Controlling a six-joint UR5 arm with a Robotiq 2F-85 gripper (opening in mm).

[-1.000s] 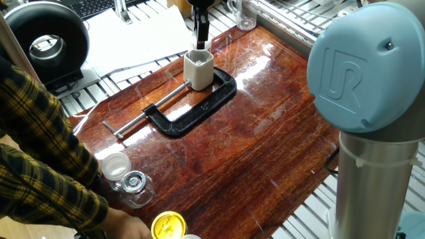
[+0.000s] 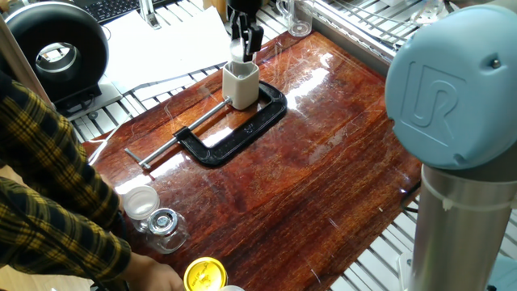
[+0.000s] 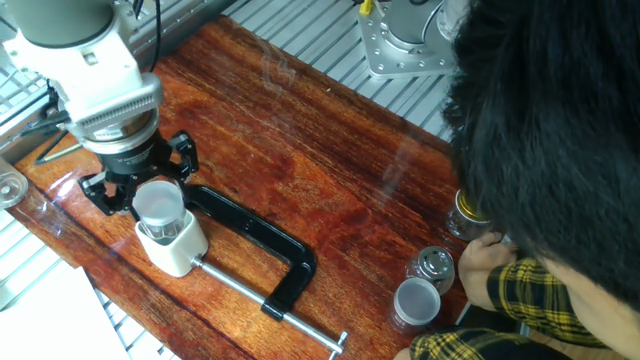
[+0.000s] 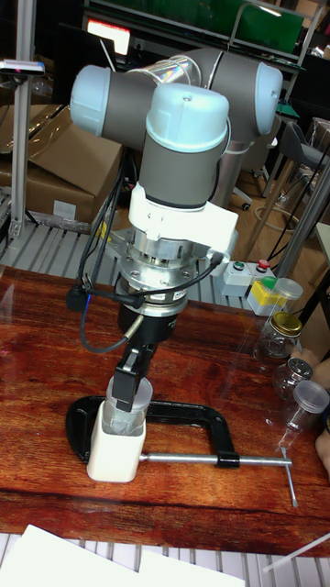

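Observation:
A small clear jar with a frosted lid (image 3: 160, 203) sits upright in the white square holder (image 3: 174, 249). A black C-clamp (image 3: 262, 237) lies flat on the wooden board, its screw end against the holder. My gripper (image 4: 129, 385) is low at the jar, pointing down, with one dark finger overlapping the lid in exterior view 3. Exterior view 2 shows the gripper's black linkages spread to both sides behind the lid; the fingertips are partly hidden there. Whether they touch the jar cannot be made out. In exterior view 1 the holder (image 2: 241, 86) stands directly below the gripper.
Several lidded jars, including a yellow-lidded jar (image 2: 205, 276) and a silver-lidded jar (image 2: 167, 229), stand by a person's hand (image 2: 153, 275) at the board's edge. A glass mug (image 2: 300, 18) is at the far corner. The board's middle is mostly clear.
The gripper's dark fingers have shifted and turned slightly above the holder, and the blue arm joint has moved a little to the right. Holder, clamp and the jars by the hand look unmoved.

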